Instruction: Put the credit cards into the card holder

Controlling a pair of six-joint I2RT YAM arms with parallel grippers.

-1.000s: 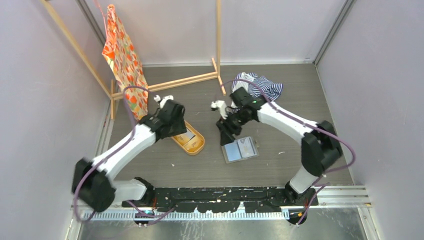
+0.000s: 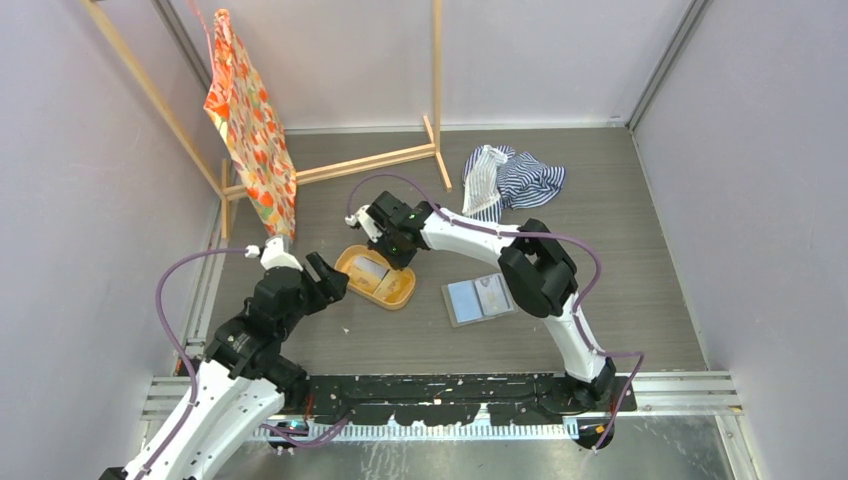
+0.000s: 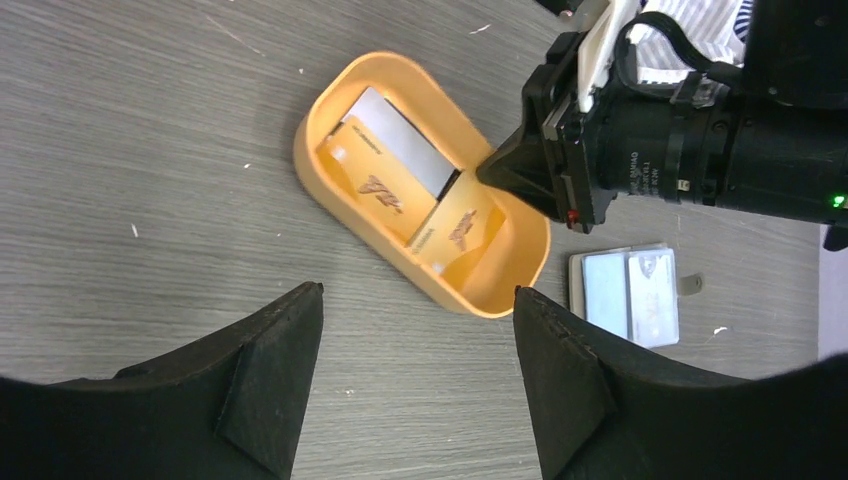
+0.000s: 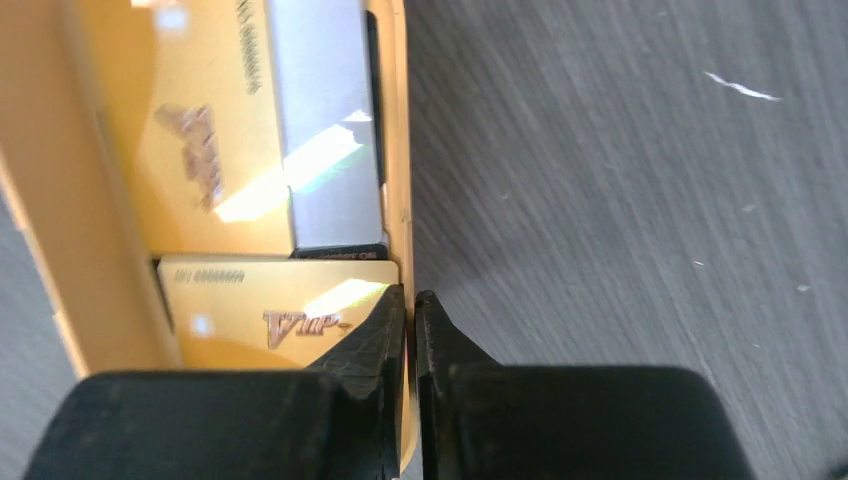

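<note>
A yellow oval tray (image 2: 355, 282) holds gold cards (image 3: 382, 178) and a silver card (image 4: 330, 120). My right gripper is down at the tray's rim, its fingertips close together around that thin wall; whether they grip it I cannot tell. My left gripper stands open at the left of the tray, slightly apart from it, with nothing between its fingers. To the right lies a clear holder (image 2: 480, 298) with a light blue and a whitish insert.
A striped cloth (image 2: 525, 180) lies at the back right. A wooden frame (image 2: 365, 162) with a hanging patterned cloth (image 2: 250, 130) stands at the back left. The front and right floor are mostly clear.
My right gripper has moved left from above the holder onto the tray. My left gripper has pulled back to the left and toward the front, uncovering more of the tray.
</note>
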